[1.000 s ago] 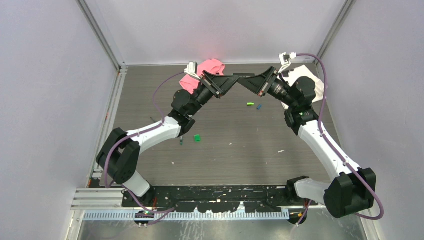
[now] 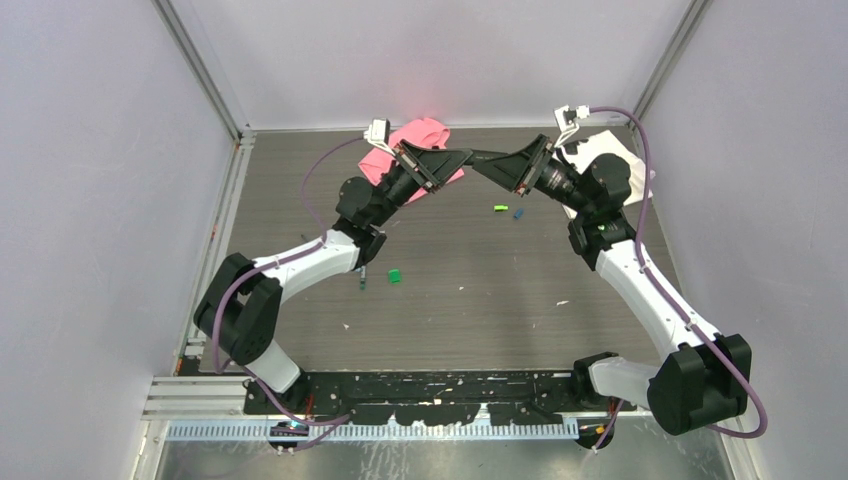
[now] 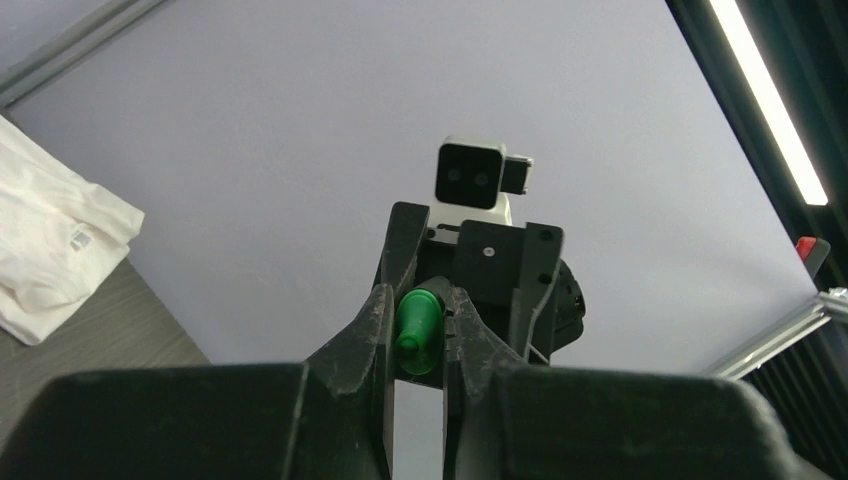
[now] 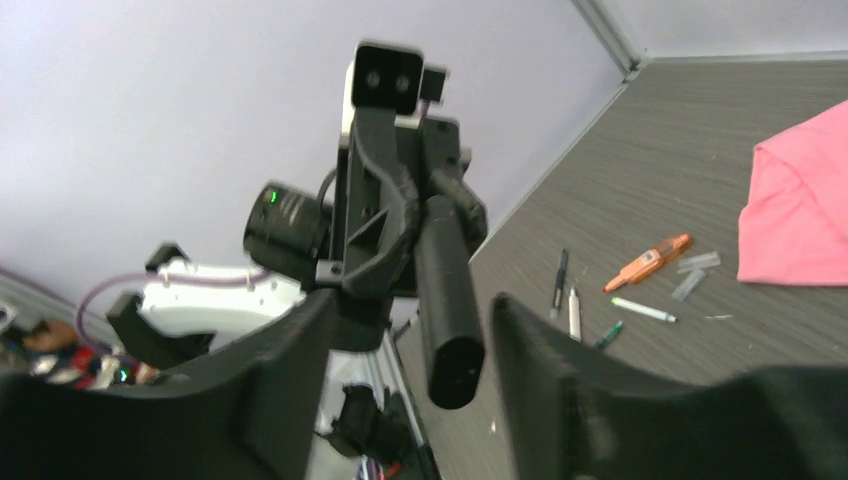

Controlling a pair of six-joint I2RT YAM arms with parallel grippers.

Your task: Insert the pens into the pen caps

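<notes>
The two grippers meet in mid-air above the back of the table. My left gripper [image 2: 462,156] is shut on a marker [image 4: 450,300], black along its body; its green end [image 3: 418,328] faces the left wrist camera between the fingers. My right gripper [image 2: 478,158] stands part open around the marker's dark end, its blurred fingers on either side in the right wrist view. In that view an orange marker [image 4: 650,263], a white pen [image 4: 642,308], a dark pen [image 4: 559,280] and clear pieces [image 4: 698,260] lie on the table.
A pink cloth [image 4: 795,200] lies at the back, a white cloth [image 3: 60,235] at the right. Small green [image 2: 395,276] and blue [image 2: 518,214] items lie on the table [image 2: 470,300], whose middle and front are mostly clear.
Both arms have shifted very slightly, the left one a little leftward, away from the right. The marker stays between the two grippers.
</notes>
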